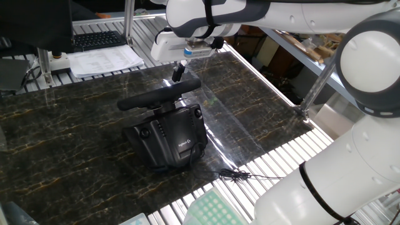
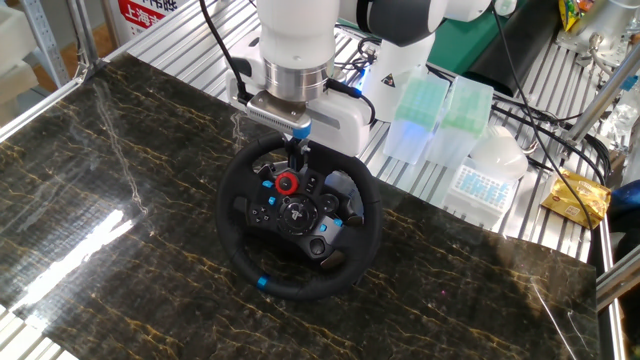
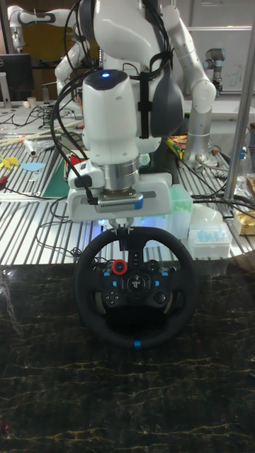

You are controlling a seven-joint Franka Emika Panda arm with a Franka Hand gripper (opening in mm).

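A black steering wheel with a red dial, blue-marked buttons and a blue rim mark stands on the dark marbled tabletop. From behind, its black base shows, with the wheel rim tilted above it. My gripper points down by the rim's upper part. In the front view the gripper overlaps the top of the wheel, just above the red dial. Its dark fingers look close together, but their gap is too small to make out. Whether they touch the wheel is unclear.
A black cable trails from the base across the slatted table edge. Translucent boxes and a white tip rack stand beyond the marbled top. Papers and a keyboard lie at the far side. The marbled surface around the wheel is clear.
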